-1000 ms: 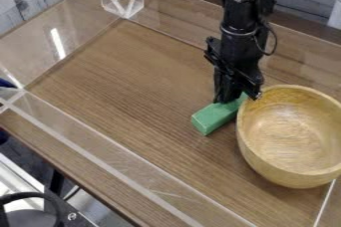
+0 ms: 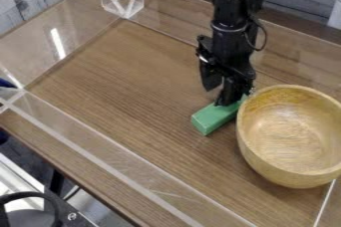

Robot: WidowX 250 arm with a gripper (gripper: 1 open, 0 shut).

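The black robot arm comes down from the top of the view to my gripper, which is low over a green block. The block lies on the wooden table beside a large tan bowl, its upper end close to the bowl's rim and partly behind the gripper. The fingertips are dark and small, so I cannot tell whether they touch the block or how far apart they stand.
The wooden table is clear to the left and front. Clear plastic pieces are at the table's left edge and back left. The bowl takes up the right side.
The arm's middle has shifted slightly left and its shape has changed a little. The green block and bowl lie about where they were.
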